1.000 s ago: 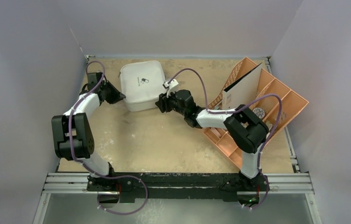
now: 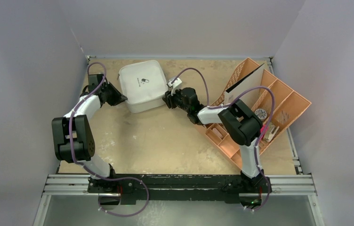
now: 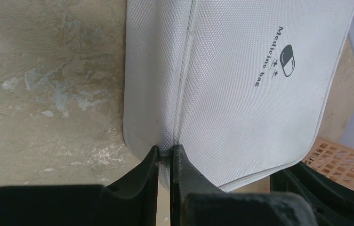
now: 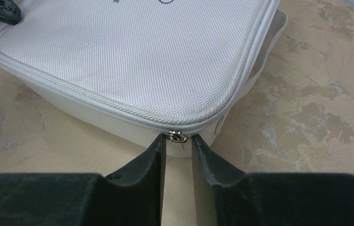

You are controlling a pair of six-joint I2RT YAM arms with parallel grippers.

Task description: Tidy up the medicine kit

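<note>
The white zippered medicine bag [image 2: 142, 82] lies tilted at the back middle, its lid printed "Medicine bag". My left gripper is shut on the bag's edge at its left front corner. My right gripper is at the opposite, right front corner, its fingers part open around the metal zipper pull [image 4: 177, 137] below the lid's rim; whether they grip it is unclear.
An orange compartment organizer [image 2: 290, 108] holding a white board and small items fills the right side, partly under the right arm. The table [image 2: 142, 146] is clear in front of the bag. Grey walls enclose the back and sides.
My right gripper has moved a little rightward along the bag's corner, and the bag has shifted slightly. The left arm stays in place.
</note>
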